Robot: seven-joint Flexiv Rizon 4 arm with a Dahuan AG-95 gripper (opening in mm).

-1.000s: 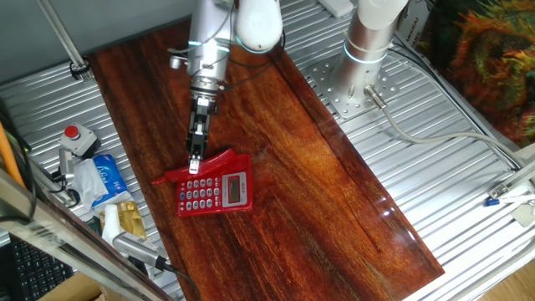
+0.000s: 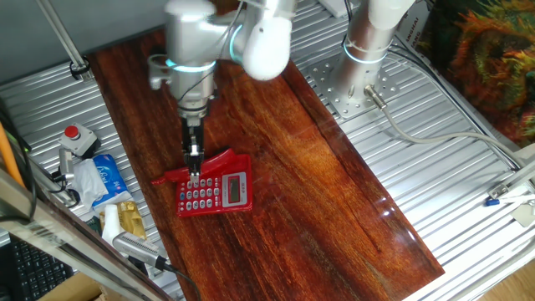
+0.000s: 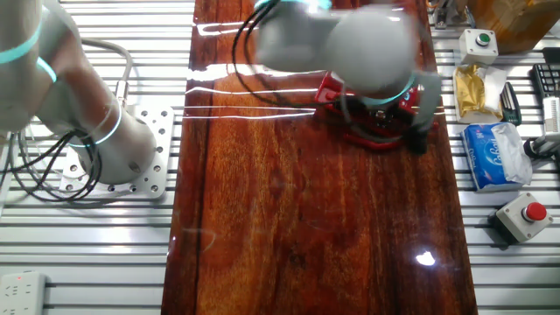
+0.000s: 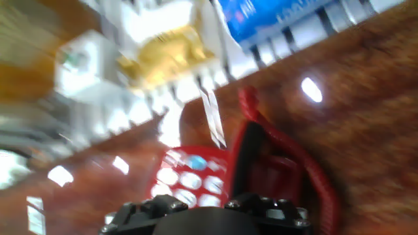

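A red desk telephone [image 2: 214,201] with grey keys and a small display [image 2: 235,190] lies on the dark wooden board. Its red handset [image 2: 219,160] rests along the back edge of the body. My gripper [image 2: 195,178] points down at the handset side of the keypad, its fingertips together as far as that view shows. Whether they touch a key cannot be told. From the wrist, the keypad [image 4: 188,179] and the curved handset [image 4: 307,160] appear blurred beyond the dark fingers. In exterior view 2 the arm covers much of the phone [image 3: 330,90].
Beside the board lie a blue tissue pack [image 2: 107,179], a yellow packet [image 2: 131,219], a red-button box [image 2: 78,140] and a hairdryer-like tool [image 2: 134,246]. The board's right and front parts [image 2: 334,226] are bare.
The wrist has swung left and become more upright, and the fingertips have moved slightly down the frame toward the keypad. The phone has stayed in place.
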